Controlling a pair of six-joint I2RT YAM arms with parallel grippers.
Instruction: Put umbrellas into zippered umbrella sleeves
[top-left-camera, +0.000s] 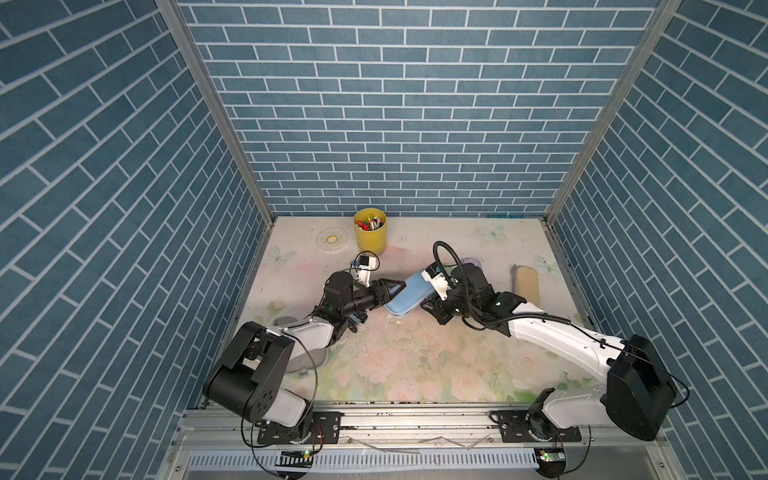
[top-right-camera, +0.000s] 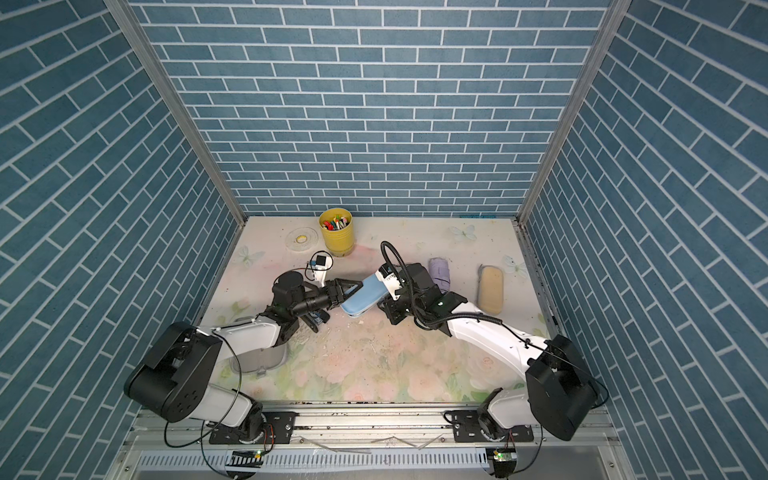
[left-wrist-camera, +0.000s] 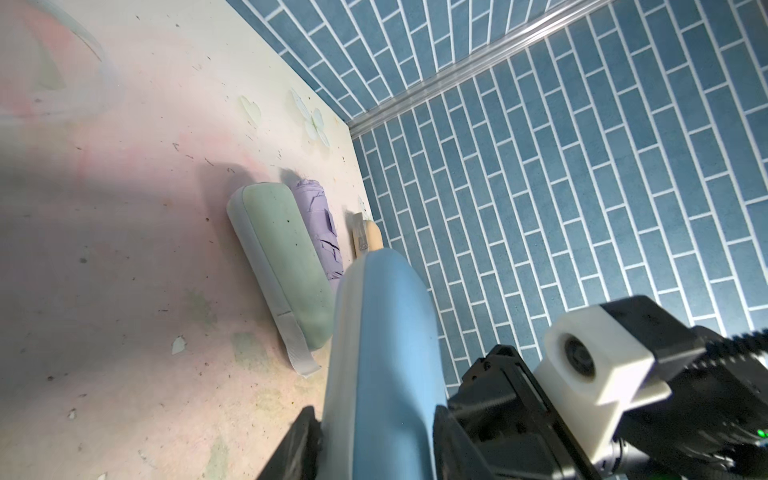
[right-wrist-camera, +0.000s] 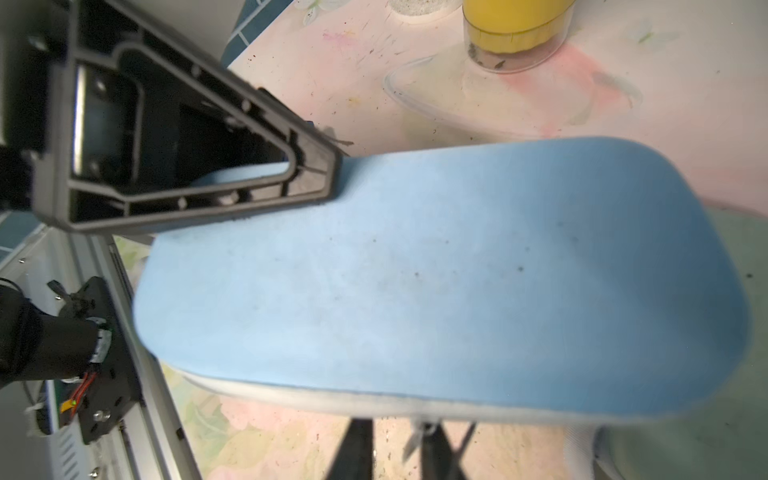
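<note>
A light blue zippered sleeve (top-left-camera: 410, 294) is held above the table between both arms. My left gripper is shut on it, one finger on each side. In the right wrist view, the sleeve's blue face (right-wrist-camera: 448, 280) fills the middle, with a pale edge along its bottom. Just below that edge are the blurred fingertips of my right gripper, parted, with a small metallic zipper pull (right-wrist-camera: 425, 428) close to the right-hand one. Whether they touch the pull is unclear. A purple folded umbrella (top-right-camera: 439, 273) lies behind my right arm. The sleeve's inside is hidden.
A green sleeve (left-wrist-camera: 292, 256) lies beside the purple umbrella, and a beige sleeve (top-left-camera: 526, 285) at the right. A grey sleeve (top-right-camera: 260, 361) is partly under the left arm; a dark blue item (top-right-camera: 320, 316) lies nearby. A yellow pen cup (top-left-camera: 369, 233) stands behind. The front middle is clear.
</note>
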